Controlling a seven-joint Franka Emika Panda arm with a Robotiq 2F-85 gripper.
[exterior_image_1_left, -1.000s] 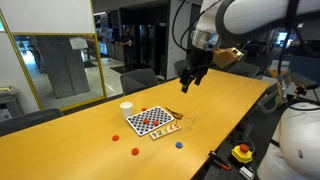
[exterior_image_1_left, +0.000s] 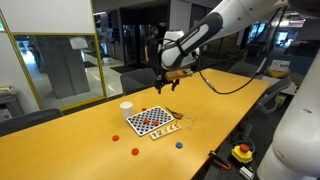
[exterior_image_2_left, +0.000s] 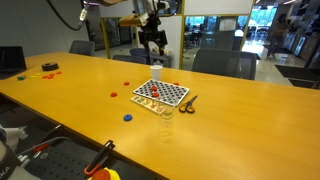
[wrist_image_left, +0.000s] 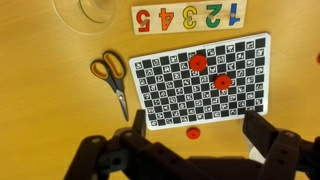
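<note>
My gripper is open and empty, high above the table and pointing down. In the wrist view, a black-and-white checkered board (wrist_image_left: 170, 100) lies below, between and beyond the fingers. Two red discs, one near the number strip (wrist_image_left: 198, 62) and one more central (wrist_image_left: 222, 82), rest on it. Another red disc (wrist_image_left: 193, 132) lies just off the board's near edge. Beyond the far edge is a wooden number strip (wrist_image_left: 188, 17) with coloured digits. Orange-and-black scissors (wrist_image_left: 112, 78) lie left of the board.
A white cup (exterior_image_1_left: 127, 110) stands beside the board. A clear glass (exterior_image_2_left: 166, 122) stands near the number strip. A blue disc (exterior_image_2_left: 128, 118) and several red discs lie loose on the table. Much of the orange tabletop (exterior_image_2_left: 250, 120) is bare.
The arm has swung and reached forward over the table, away from its base, bringing the gripper above the board and scissors area. The objects on the table look unmoved.
</note>
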